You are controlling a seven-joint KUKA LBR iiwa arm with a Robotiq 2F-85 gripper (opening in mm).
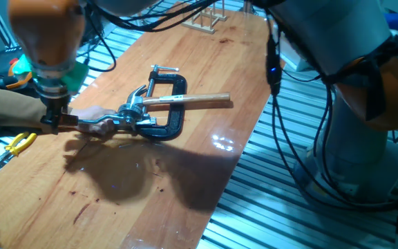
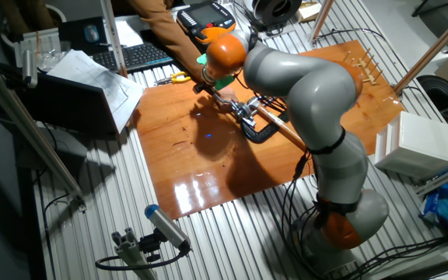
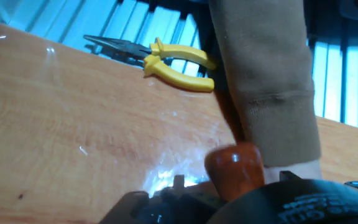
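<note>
A tool with a reddish-brown handle (image 3: 234, 169) and a metal shaft (image 1: 88, 121) lies low over the left part of the table, its far end meeting the hammer head (image 1: 131, 109). A person's hand (image 1: 97, 116) is at the shaft. My gripper (image 1: 51, 120) points down at the handle, left of the hand. In the wrist view, the handle's rounded end rises between the dark finger parts (image 3: 179, 182) at the bottom edge. Whether they press on it cannot be seen. The hammer's wooden handle (image 1: 206, 98) rests across a black C-clamp (image 1: 178, 111).
The person's sleeved arm (image 3: 269, 81) reaches in beside my gripper. Yellow-handled pliers (image 3: 182, 81) lie at the table's edge. A small wooden rack (image 1: 204, 24) stands at the far end. The near part of the wooden table (image 1: 40, 200) is clear.
</note>
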